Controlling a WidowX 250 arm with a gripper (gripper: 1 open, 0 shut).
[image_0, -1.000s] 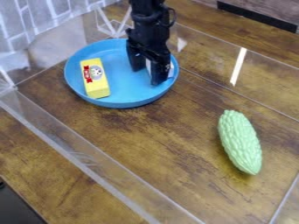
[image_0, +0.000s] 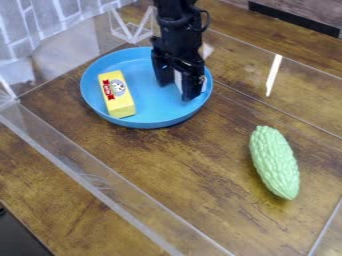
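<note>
A black robot gripper (image_0: 178, 68) reaches down from the top centre into a blue round plate (image_0: 147, 112), its fingers open over a pale object (image_0: 190, 84) at the plate's right, which is partly hidden by the fingers. A yellow box (image_0: 116, 94) with a red label lies on the plate's left side. A long pale green bitter melon (image_0: 274, 162) lies on the wooden table to the right.
The wooden table (image_0: 160, 190) is clear in the front and middle. Transparent wall edges run along the left. A thin white strip (image_0: 273, 75) lies at the back right.
The gripper has moved slightly to the right, and more of the pale object at the plate's right now shows. The yellow box has shifted slightly with the plate.
</note>
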